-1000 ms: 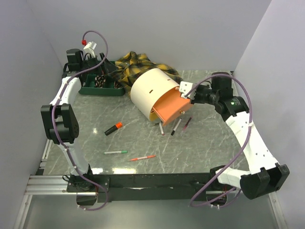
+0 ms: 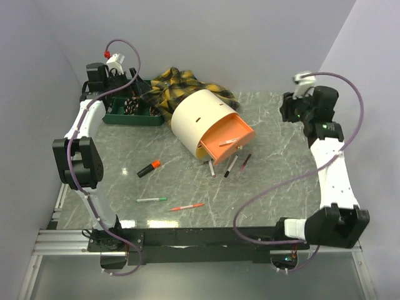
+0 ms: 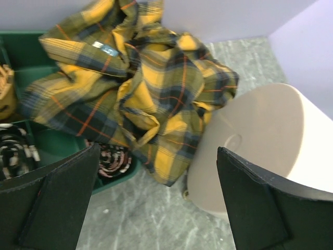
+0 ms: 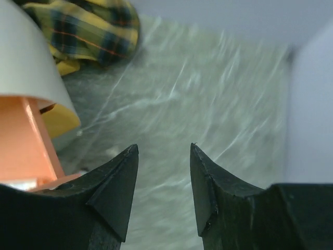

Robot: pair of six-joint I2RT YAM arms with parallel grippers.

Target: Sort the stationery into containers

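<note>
A cream cylinder [image 2: 197,125] lies with an orange drawer [image 2: 219,150] pulled out, a light pen [image 2: 228,142] in it. Loose markers lie on the table: a white one [image 2: 212,169], a dark one [image 2: 230,165], a purple one [image 2: 245,165], a black orange-capped one [image 2: 147,169], a green one [image 2: 150,199], an orange one [image 2: 186,206]. My left gripper is open above the green tray [image 3: 44,62]. My right gripper stands open, empty, right of the drawer, blurred in the top view.
A yellow plaid cloth [image 2: 178,87] lies at the back beside the tray. Bare marble shows at the right and front of the table [image 2: 281,181]. Walls bound the back and sides.
My right arm has swung away from the drawer to the right. A pen now shows in the drawer. The left arm looks unchanged.
</note>
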